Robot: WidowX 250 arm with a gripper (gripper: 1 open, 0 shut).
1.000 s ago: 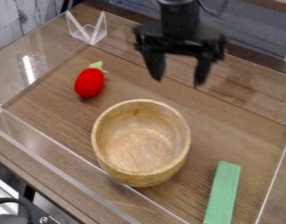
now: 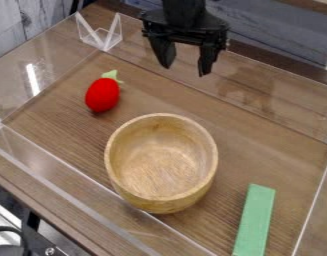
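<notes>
The black robot gripper (image 2: 183, 60) is at the top centre of the camera view, open, its two fingers pointing down over bare wooden table with nothing between them. A red, rounded object with a small green top (image 2: 102, 95) lies at the left, below and left of the gripper. A wide wooden bowl (image 2: 160, 163) stands in the lower middle. A green rectangular block (image 2: 255, 222) lies at the lower right.
The wooden table (image 2: 273, 120) is clear at the right. A clear plastic item (image 2: 96, 33) is near the upper left edge. A dark cable or object shows at the bottom left corner.
The gripper has moved back, toward the top of the view, over the last second. The red object, bowl and green block are unmoved.
</notes>
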